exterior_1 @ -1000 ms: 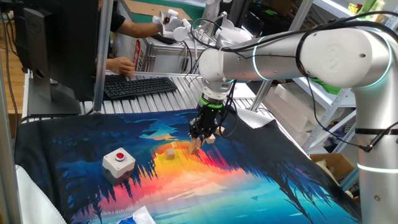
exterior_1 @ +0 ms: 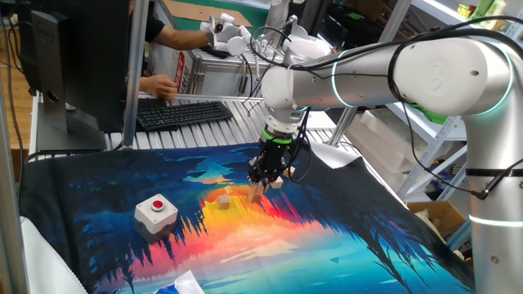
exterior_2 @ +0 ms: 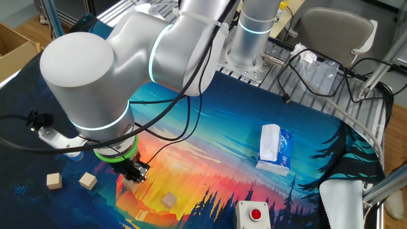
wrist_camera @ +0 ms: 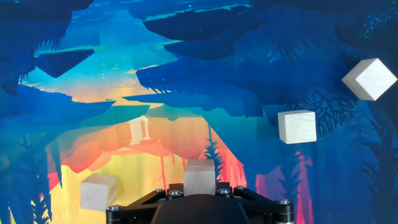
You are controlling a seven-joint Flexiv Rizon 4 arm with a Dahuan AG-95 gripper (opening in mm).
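Note:
My gripper points down at the table, its dark finger linkages spread along the bottom edge of the wrist view. A pale wooden block [wrist_camera: 199,177] is between its fingertips; whether the pads touch it is hidden. In exterior view 1 the same block [exterior_1: 256,195] shows just below the gripper. Another block [wrist_camera: 98,191] lies to the left on the yellow part of the mat. To the right are two more, a nearer block [wrist_camera: 297,127] and a farther, turned block [wrist_camera: 369,79].
A grey box with a red button [exterior_1: 156,216] stands on the printed mat [exterior_1: 270,257]. A blue-and-white tissue pack [exterior_2: 275,150] lies on the mat nearer the arm's base. Behind the mat are a keyboard [exterior_1: 181,115] and a monitor. Open mat surrounds the blocks.

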